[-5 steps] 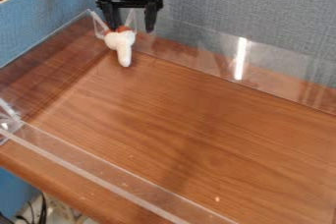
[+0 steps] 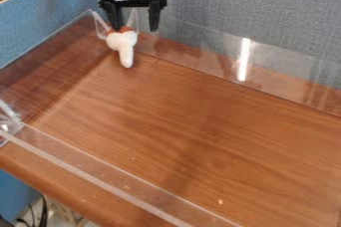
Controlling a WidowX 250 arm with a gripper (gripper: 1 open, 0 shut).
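Note:
My black gripper (image 2: 134, 16) hangs at the top, toward the back left corner of the wooden tabletop, its fingers apart and nothing held between them. Just below it, a white plush-like object (image 2: 124, 44) with a small red patch at its top lies on the wood near that corner, its narrow end toward the front. It is too small to tell what it is.
Clear plastic walls (image 2: 286, 78) edge the tabletop. A grey padded backdrop (image 2: 253, 7) stands behind, a blue panel at the left. Cables show at the lower left. The middle and right of the table are clear.

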